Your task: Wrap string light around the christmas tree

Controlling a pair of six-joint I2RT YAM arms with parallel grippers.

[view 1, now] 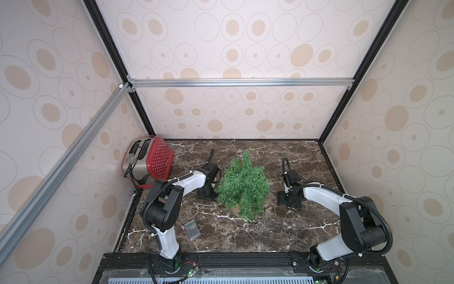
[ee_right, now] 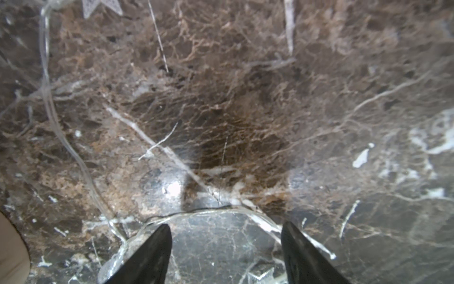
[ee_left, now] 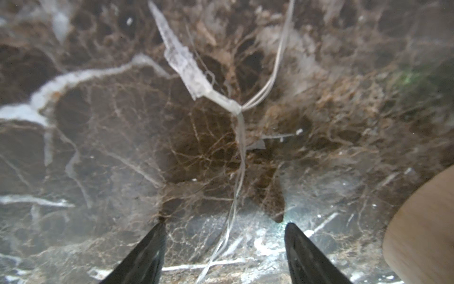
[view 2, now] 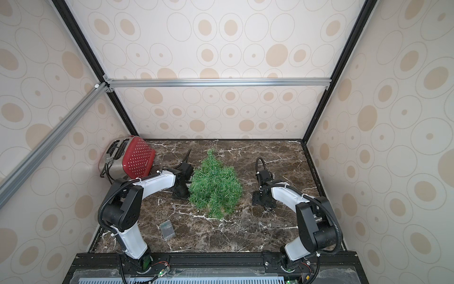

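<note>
In the middle of the tabletop stands the green christmas tree (view 1: 244,184); in the left wrist view only its round wooden base (ee_left: 425,227) shows. A thin clear string light (ee_left: 241,137) lies on the marble, running down between the apart fingers of my left gripper, which is left of the tree and holds nothing. Over on the tree's right, my right gripper is open as well. Below its fingers the clear string light (ee_right: 85,170) curves across the stone, with a small star (ee_right: 262,273) on it. The string's far parts are hidden.
A red toaster (view 1: 158,156) stands at the back left. Between the left arm and the tree's front lies a small grey flat piece (view 1: 192,229). The marble tabletop (view 1: 264,236) is mostly clear in front of the tree.
</note>
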